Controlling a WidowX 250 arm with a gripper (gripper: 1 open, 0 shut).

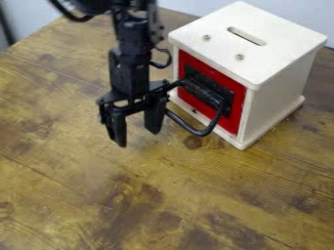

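My black gripper (135, 125) hangs over the wooden table at the centre-left, fingers pointing down and apart, with nothing seen between them. To its right stands a white wooden box (271, 88) with a slot in its top and a red front panel (229, 119). A black fitting (206, 90) is on the panel, with a curved black bar (193, 129) reaching down beside my gripper.
The wooden table (104, 195) is bare in the foreground and on the left. The box takes up the upper right.
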